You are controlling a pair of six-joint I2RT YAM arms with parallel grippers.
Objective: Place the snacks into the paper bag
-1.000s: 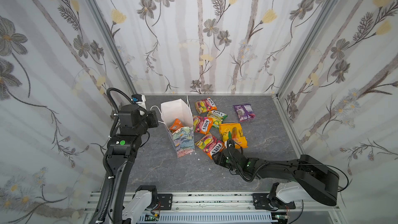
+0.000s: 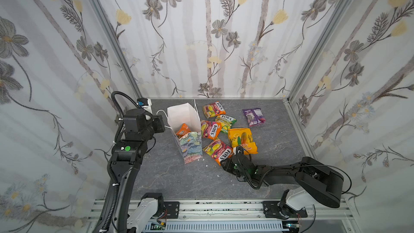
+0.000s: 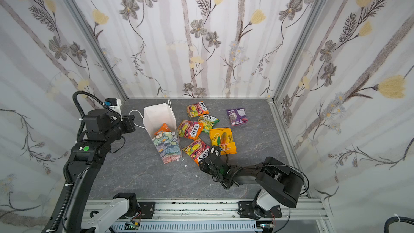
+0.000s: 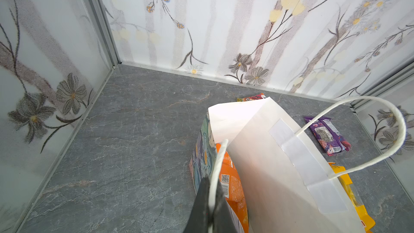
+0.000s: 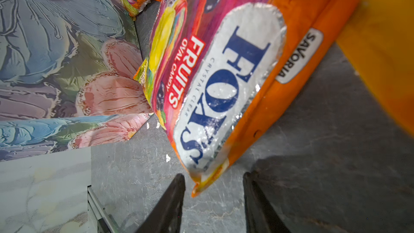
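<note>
The paper bag [image 2: 190, 144] stands upright and open-topped at left of centre, an orange snack packet [image 4: 232, 185] inside it. My left gripper is shut on one white bag handle [image 4: 219, 159], beside the bag's left side. In the right wrist view, a Fox's Fruits packet [image 5: 224, 73] lies on the table with its near corner pointing between the parted fingers of my right gripper. These are open, with a gap on each side of that corner. From above, the right arm partly covers the packet's lower edge.
Close by lie a yellow packet [image 3: 223, 138], another orange Fox's packet [image 2: 211, 129], a green one [image 2: 225, 121], a farther orange one [image 2: 214, 109] and a purple one [image 2: 254, 117]. Bare table [image 2: 172, 181] shows in front of the bag.
The right arm's elbow has shifted a little to the left and up in the top left view, while its gripper stays near the packet. Bag, snacks and left arm look unmoved.
</note>
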